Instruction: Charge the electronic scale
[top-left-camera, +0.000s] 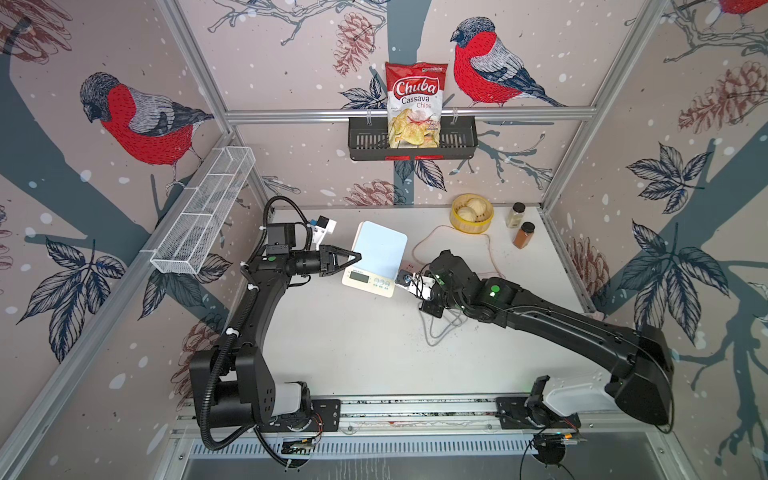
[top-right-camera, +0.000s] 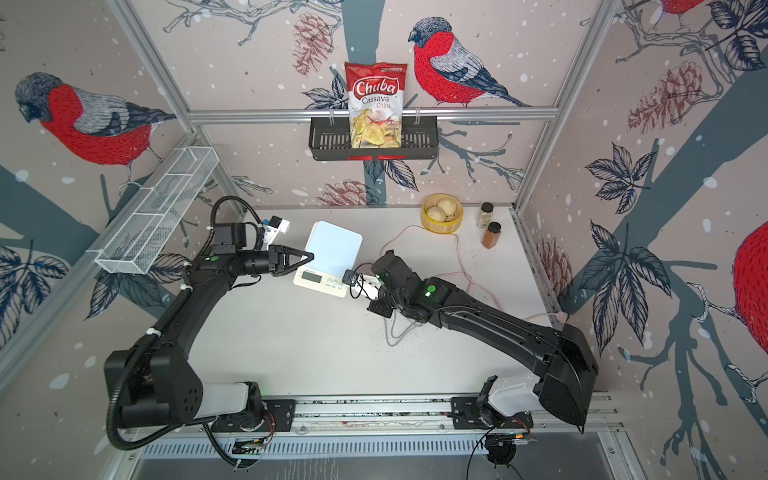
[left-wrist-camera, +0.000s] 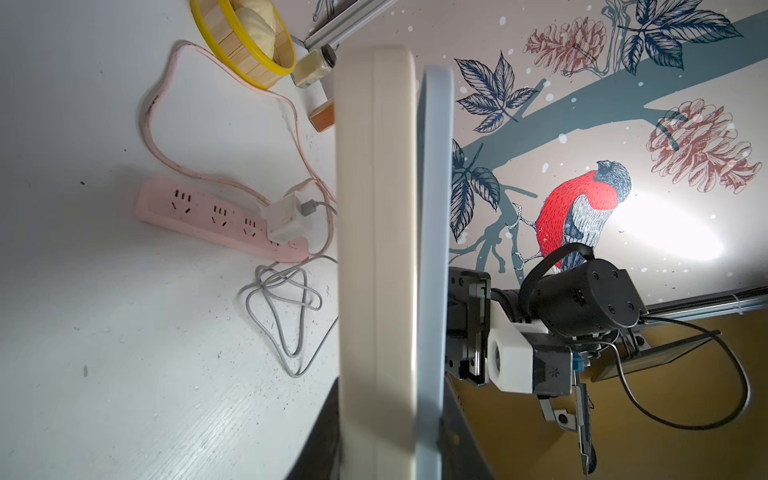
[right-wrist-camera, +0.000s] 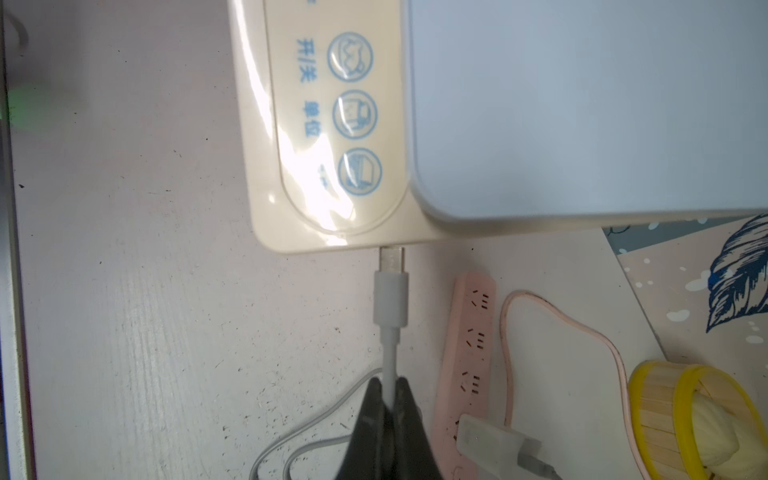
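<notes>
My left gripper (top-left-camera: 352, 257) is shut on the electronic scale (top-left-camera: 379, 248), which has a pale blue plate and cream body with display and buttons. In the left wrist view it is edge-on (left-wrist-camera: 376, 240). My right gripper is shut on a grey charging cable, its connector (right-wrist-camera: 390, 297) pointing at the scale's side edge, the metal tip right at that edge; I cannot tell whether it is inserted. The cable's slack (left-wrist-camera: 280, 304) lies on the table near a pink power strip (left-wrist-camera: 184, 204), where a white charger (left-wrist-camera: 284, 220) is plugged in.
A yellow steamer basket with buns (top-left-camera: 470, 214) and two spice jars (top-left-camera: 524, 234) stand at the back right. A shelf with a chips bag (top-left-camera: 413, 104) hangs on the back wall, a wire rack (top-left-camera: 192, 232) on the left. The table's front is clear.
</notes>
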